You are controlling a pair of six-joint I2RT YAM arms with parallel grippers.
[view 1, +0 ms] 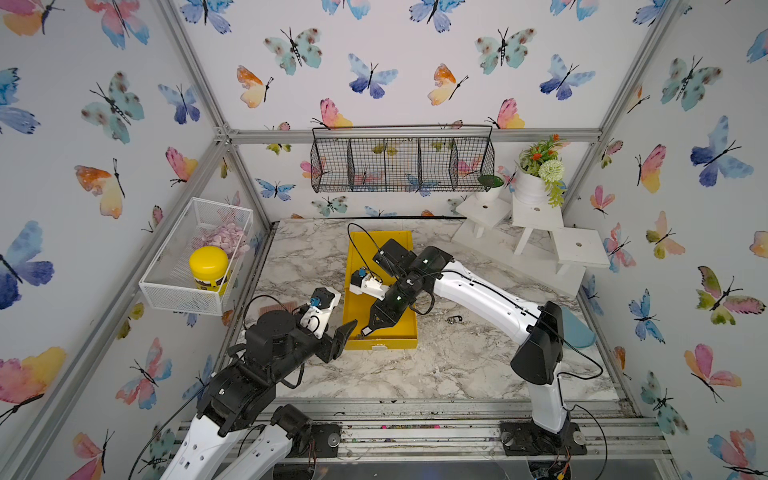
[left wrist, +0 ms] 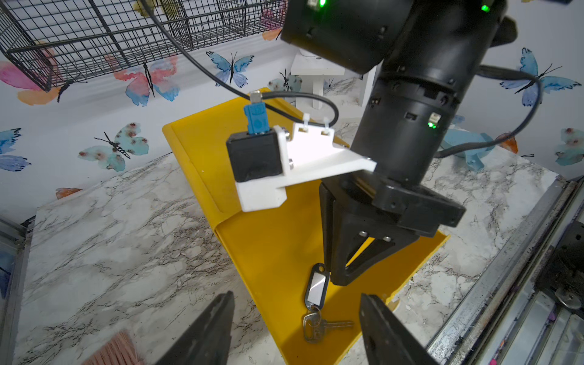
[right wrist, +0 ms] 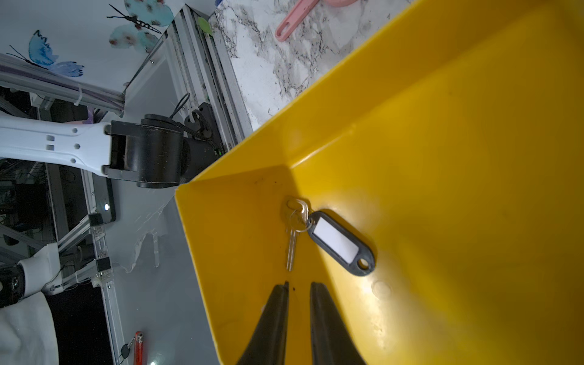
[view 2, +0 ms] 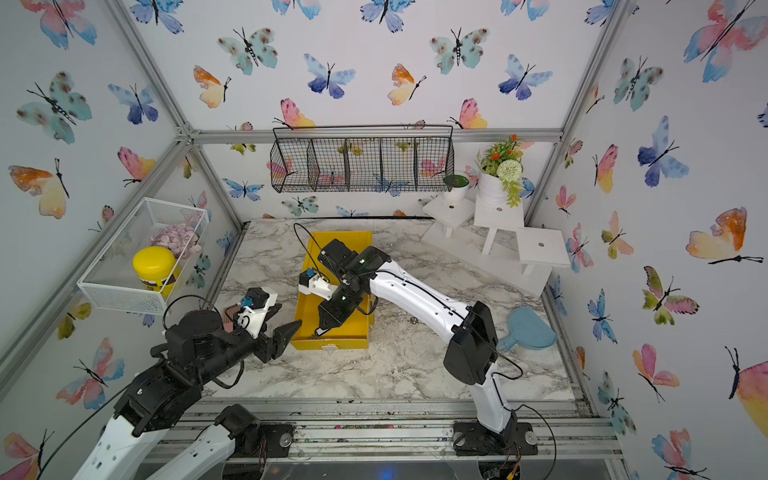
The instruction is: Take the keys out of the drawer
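Note:
In the lower end of the yellow drawer (view 1: pixel 380 240) lie the keys (right wrist: pixel 290 249), with a grey tag (right wrist: pixel 342 242) on a ring. My right gripper reaches into the drawer from above, a narrow gap between its fingers and nothing in it. In the left wrist view its fingertips (left wrist: pixel 338 275) appear close to the tag; whether they touch cannot be told. My left gripper stands open and empty at the drawer's left side.
A small dark metal object (view 1: pixel 454 319) lies on the table right of the drawer. A pink-handled utensil (right wrist: pixel 298 18) is to its left. White stands (view 1: pixel 580 246) occupy the back right, with a blue board (view 2: pixel 528 328) in front.

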